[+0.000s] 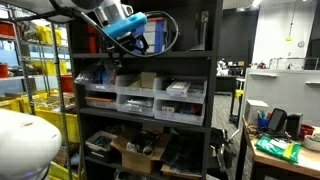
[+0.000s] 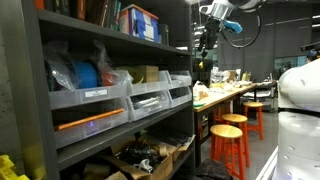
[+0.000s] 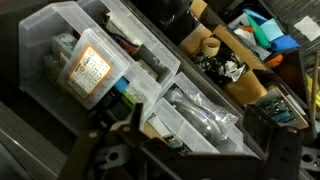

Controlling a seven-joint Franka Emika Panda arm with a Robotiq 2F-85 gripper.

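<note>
My gripper is open at the bottom of the wrist view, its dark fingers spread apart and nothing seen between them. In exterior view 1 the arm reaches in front of the dark shelf unit, near its upper tiers; the gripper is small and dark there. Clear plastic bins stand in stacked rows on the middle shelf. From above, the wrist view shows one bin holding a clear plastic box with an orange label and another with a plastic-wrapped item.
Cardboard boxes with dark contents sit on the low shelf. Books and boxes fill the top shelf. A wooden table with a green bag is at right. Orange stools stand on the open floor.
</note>
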